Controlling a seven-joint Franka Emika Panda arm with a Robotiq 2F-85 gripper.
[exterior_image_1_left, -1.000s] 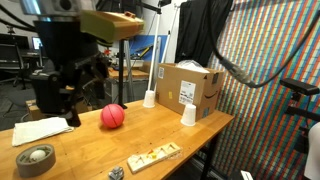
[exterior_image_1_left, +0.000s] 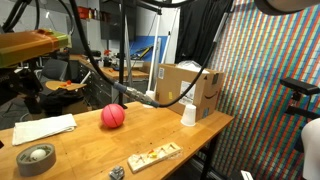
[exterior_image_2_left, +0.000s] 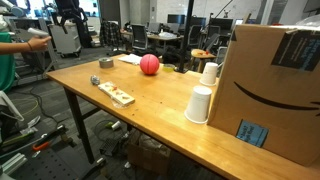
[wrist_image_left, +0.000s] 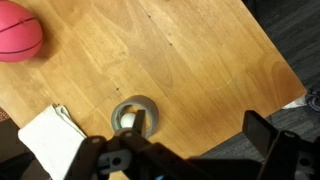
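Observation:
My gripper stands open in the wrist view, its dark fingers (wrist_image_left: 262, 132) wide apart and nothing visible between them. It hangs above the wooden table at the far left of exterior view 1, partly cut off by the frame edge. A grey tape roll (exterior_image_1_left: 36, 160) lies flat on the table below; a small pale round object (wrist_image_left: 128, 120) sits within its ring. Beside it is a folded white cloth (exterior_image_1_left: 44, 129). The red ball (exterior_image_1_left: 113, 116) rests farther along the table, apart from the gripper.
A cream tray-like piece (exterior_image_2_left: 116, 94) and a small grey lump (exterior_image_2_left: 95, 80) lie near the front edge. White cups (exterior_image_2_left: 198, 104) and a large cardboard box (exterior_image_2_left: 265, 95) occupy the far end. Bare tabletop (wrist_image_left: 200, 70) lies between.
In exterior view 1 the gripper has moved left, from in front of the cloth and ball toward the frame edge. The tabletop objects have stayed put.

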